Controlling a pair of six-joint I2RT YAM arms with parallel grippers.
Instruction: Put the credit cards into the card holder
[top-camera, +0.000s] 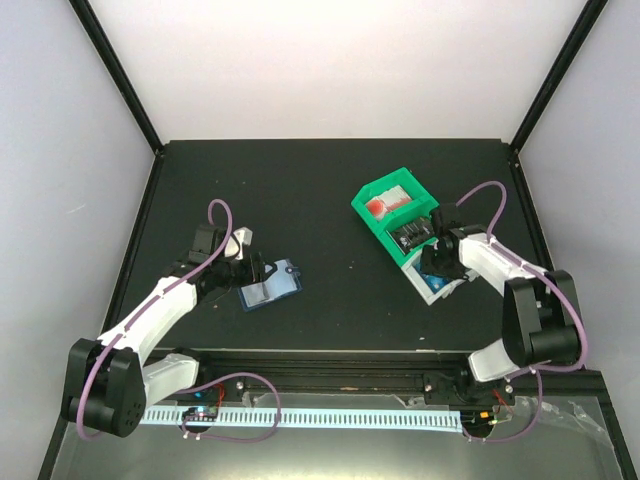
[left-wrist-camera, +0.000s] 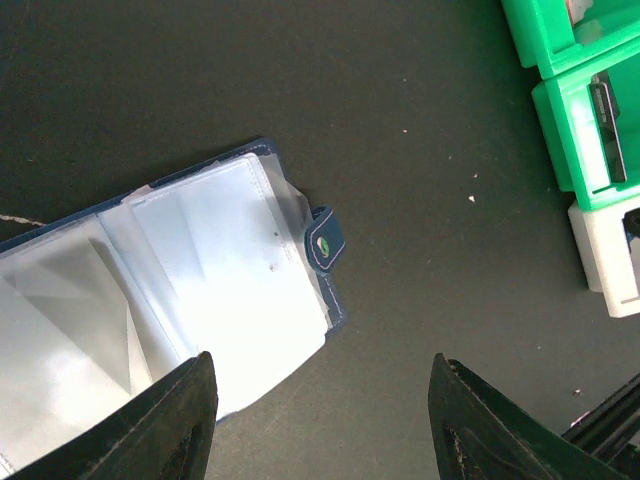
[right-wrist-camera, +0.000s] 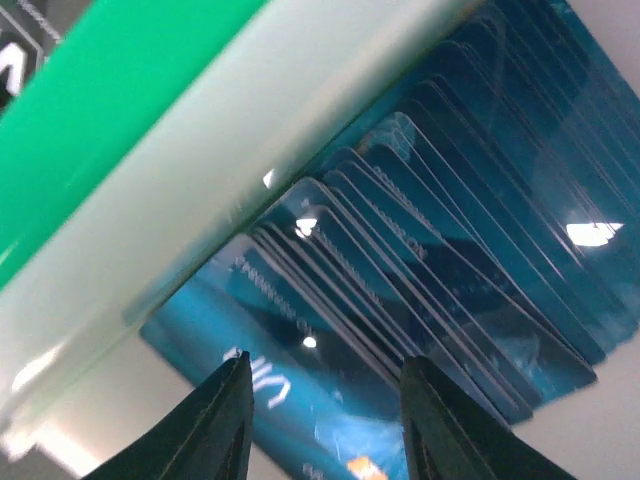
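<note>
Several overlapping blue cards (right-wrist-camera: 330, 300) fan out in the white bin (top-camera: 418, 284), seen close in the right wrist view. Over that bin hovers my right gripper, its black fingers apart at the lower edge of the stack; no card shows gripped between them. The card holder (top-camera: 270, 286), dark blue with clear sleeves and a snap tab (left-wrist-camera: 324, 240), lies opened on the black table. My left gripper stands open above the holder's near edge, with bare table between its fingertips.
Two green bins (top-camera: 377, 228) adjoin the white one; the far bin holds red and white cards (top-camera: 388, 202), the middle one dark cards (top-camera: 411, 234). Bare table (top-camera: 330, 220) separates holder and bins.
</note>
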